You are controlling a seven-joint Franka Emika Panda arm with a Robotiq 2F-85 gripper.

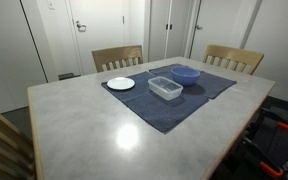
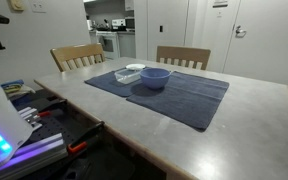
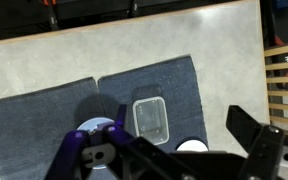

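Observation:
In exterior view 1 a blue bowl [image 1: 185, 77] stands on the dark cloth mats, with a clear rectangular container [image 1: 165, 88] just in front of it to the left. A white plate [image 1: 124, 82] lies farther left, over the mat's edge. From above, the wrist view has my gripper open and high over the table. Its dark fingers partly cover the blue bowl [image 3: 92, 126] and the plate [image 3: 192, 146]. The container [image 3: 151, 119] looks empty and shows between the fingers. No object is held.
Two dark mats [image 2: 199, 108] cover part of the table. A wide bare stretch of tabletop [image 1: 79, 120] lies to the left in exterior view 1. Wooden chairs [image 1: 118, 57] stand round the table's edges.

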